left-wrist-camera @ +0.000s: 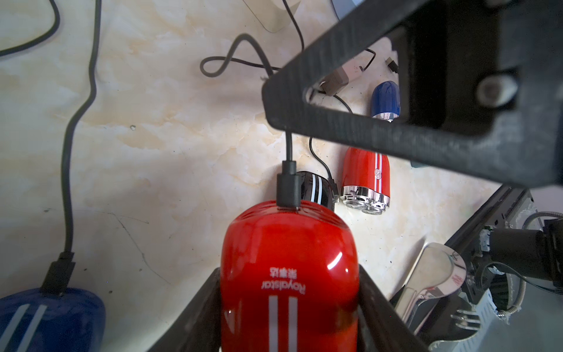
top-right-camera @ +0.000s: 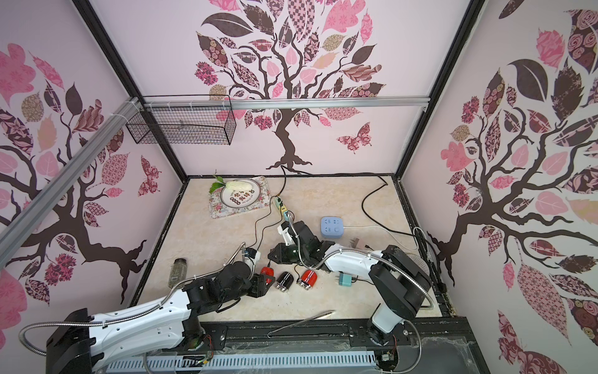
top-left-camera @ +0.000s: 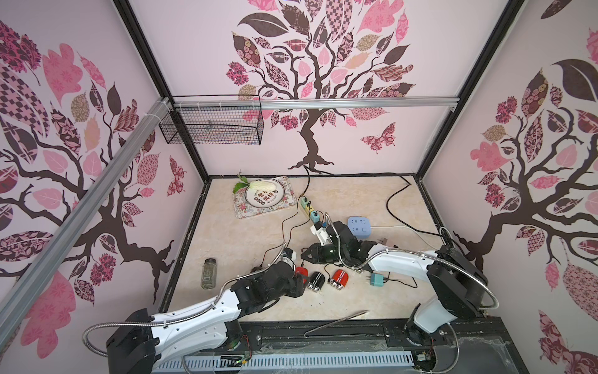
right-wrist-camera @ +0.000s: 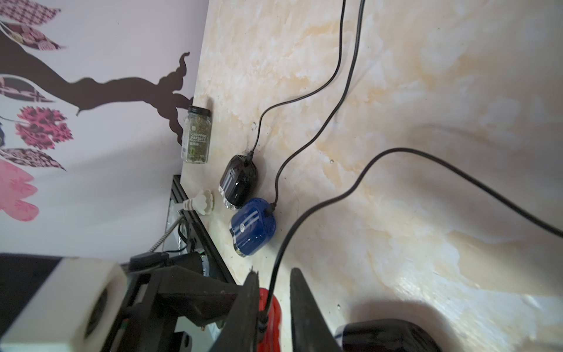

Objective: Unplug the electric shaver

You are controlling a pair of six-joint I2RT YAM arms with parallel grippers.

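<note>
In the left wrist view my left gripper has a red shaver [left-wrist-camera: 287,264] between its fingers, with a black plug [left-wrist-camera: 287,187] and cord at its top end. My right gripper's dark fingers are close above that plug. In the right wrist view these fingers [right-wrist-camera: 275,305] stand a little apart, the cord [right-wrist-camera: 316,208] passing behind or between them to the plug at the red shaver; whether they grip it cannot be told. Other shavers lie on the table: blue [right-wrist-camera: 252,226], black [right-wrist-camera: 237,179], and red [left-wrist-camera: 363,176].
A glass jar [top-left-camera: 208,274] lies on its side at the left. A plate [top-left-camera: 264,193] on a floral mat and a power strip [top-left-camera: 305,205] are at the back. A blue socket block [top-left-camera: 358,226] and a teal adapter [top-left-camera: 376,280] lie at the right, among loose cables.
</note>
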